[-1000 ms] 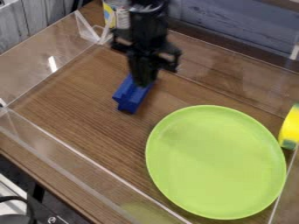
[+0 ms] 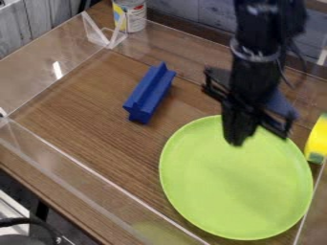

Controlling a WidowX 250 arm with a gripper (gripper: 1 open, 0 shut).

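Note:
My dark gripper is blurred and hangs over the far edge of a large green plate; it looks shut, with nothing visible between its fingers. A blue wedge-like block lies on the wooden counter left of the plate. The dark blue shape at right is part of the gripper. A yellow object is cut off at the right edge.
A can stands at the back left beside a white item. Clear plastic walls line the left edge. The counter's middle-left is bare.
My gripper has moved from over the blue block at the upper middle rightward and down toward the green plate. The block and plate remain where they were.

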